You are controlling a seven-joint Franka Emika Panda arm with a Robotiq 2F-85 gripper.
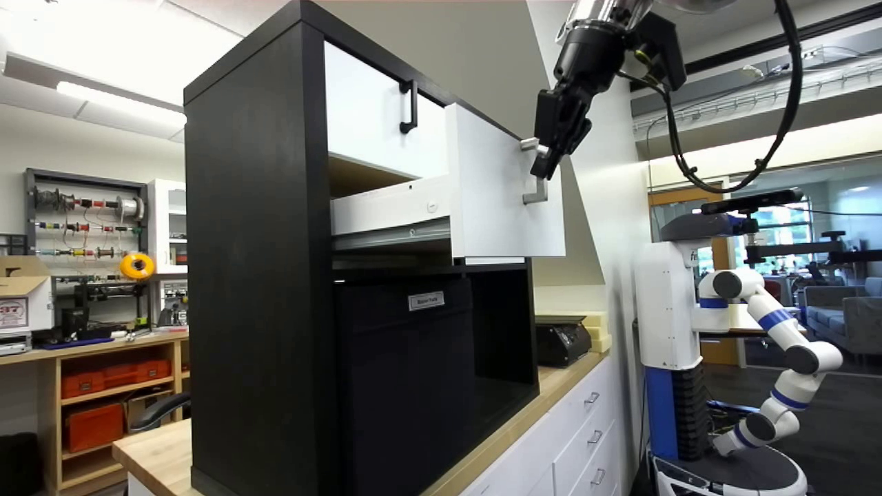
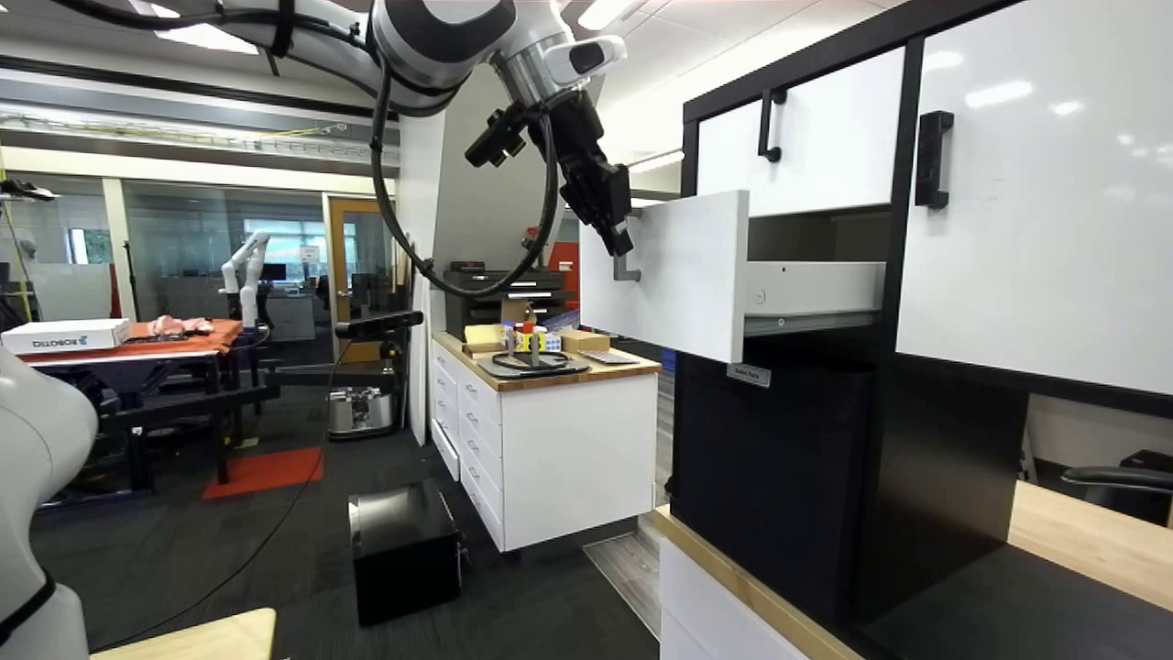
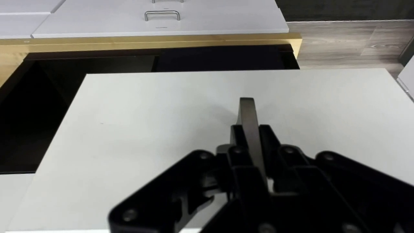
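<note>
A white drawer [image 1: 504,194] stands pulled part way out of the tall black cabinet [image 1: 248,264]. On its front is a grey metal handle [image 3: 248,110], upright in the exterior views. My gripper is shut on that handle, one dark finger on each side of the bar. In the second exterior view the gripper [image 2: 622,236] reaches down to the drawer front [image 2: 687,269] from above, covering much of the handle. The drawer's side wall [image 2: 814,291] and its rail are exposed, but its inside cannot be seen.
Above the drawer is a closed white front [image 1: 380,107] with a black handle. A dark fabric bin [image 1: 405,380] fills the compartment below, beside an empty black one. A cable [image 2: 385,209] loops from the arm. Open air lies before the drawer front.
</note>
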